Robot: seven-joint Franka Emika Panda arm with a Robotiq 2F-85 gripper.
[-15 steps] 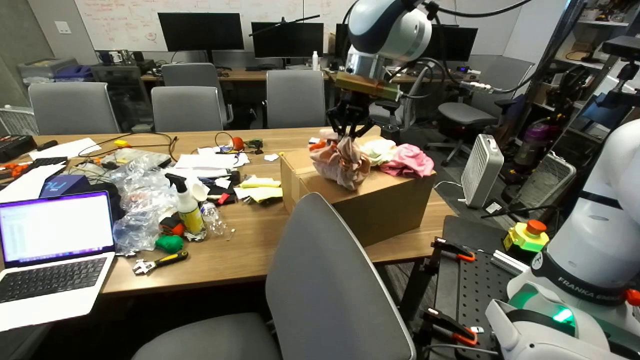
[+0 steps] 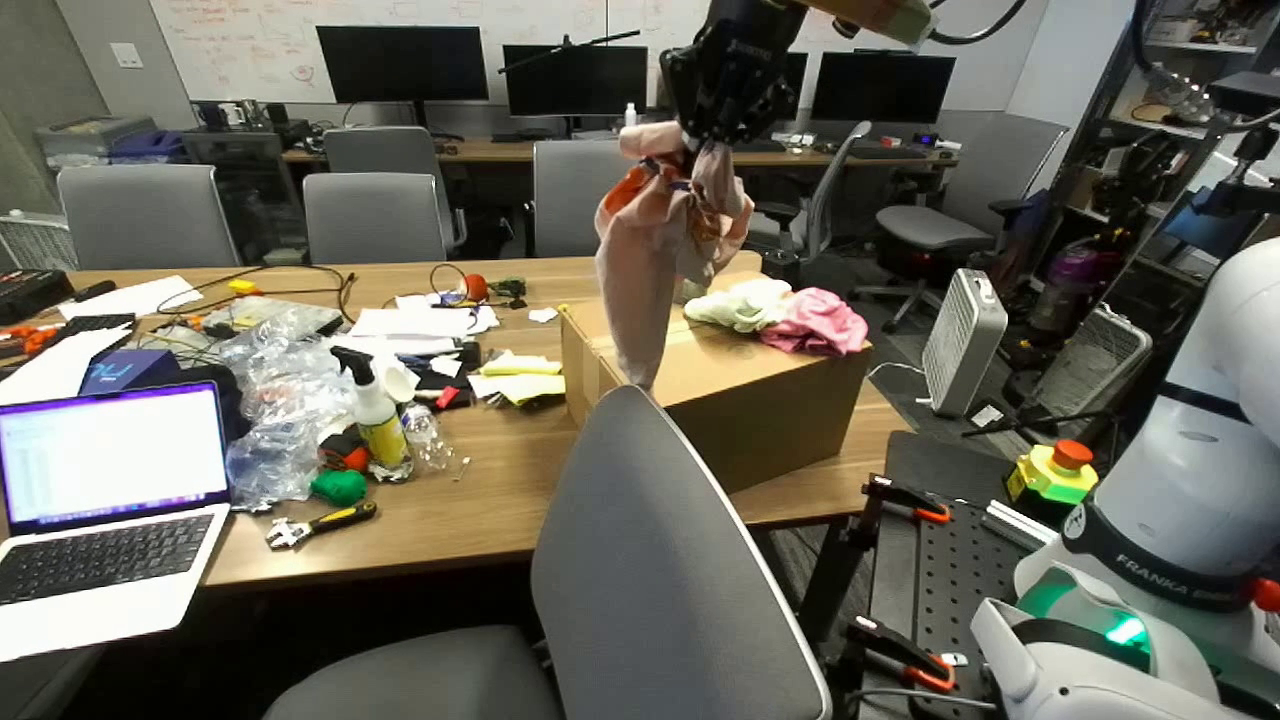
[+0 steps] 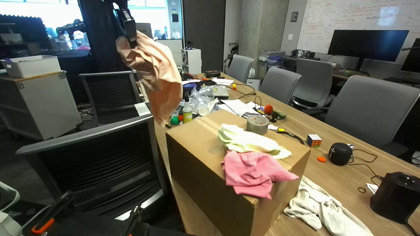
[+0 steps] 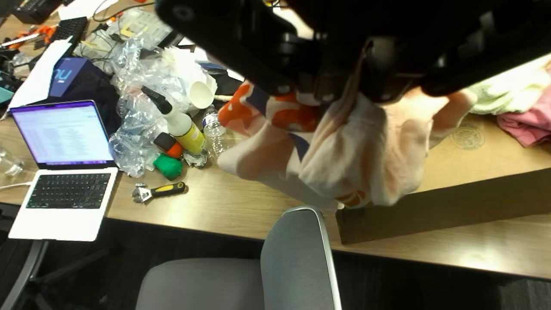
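A pale pink cloth with orange patches dangles in the air from my gripper, which is shut on its bunched upper part. In exterior view 2 the cloth hangs high beside the box's left edge, clear of its top. The wrist view shows the cloth's folds gathered beneath the dark fingers; the fingertips are partly hidden by fabric. Below is a closed cardboard box on the table. On its top lie a pale green cloth and a pink cloth, side by side.
A roll of tape sits by the box's far edge. A white cloth lies on the table. A grey chair stands in front. Left are a spray bottle, plastic wrap and a laptop.
My gripper has risen well above the box with the pale pink cloth in it. The cloth, bunched at the box top before, now hangs down long. The green and pink cloths have stayed put.
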